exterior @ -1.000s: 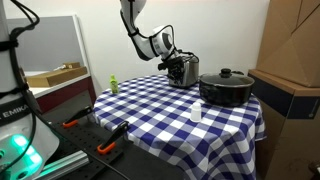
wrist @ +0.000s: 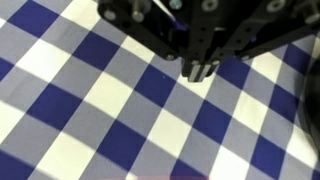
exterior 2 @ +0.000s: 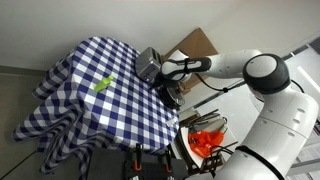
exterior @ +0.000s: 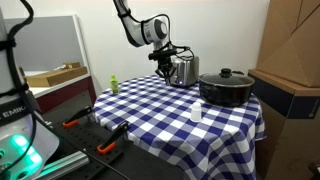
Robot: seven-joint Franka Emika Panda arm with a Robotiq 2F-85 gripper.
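My gripper is shut, and nothing shows between its fingertips over the checked cloth in the wrist view. In the first exterior view the gripper hangs low above the table, at the near left side of a silver toaster. Whether it touches the toaster or the cloth I cannot tell. The toaster is partly behind the arm's end in the second exterior view. A black lidded pot stands to the right of the toaster; its dark edge enters the wrist view at the right.
A small white cup stands near the right front of the blue-and-white tablecloth. Far to the left is a green bottle. Between them the cloth is clear. Cardboard boxes rise beyond the pot.
From beside the toaster's upper front, my gripper has moved to the left in the first exterior view. Toaster, pot, cup and bottle look unmoved.
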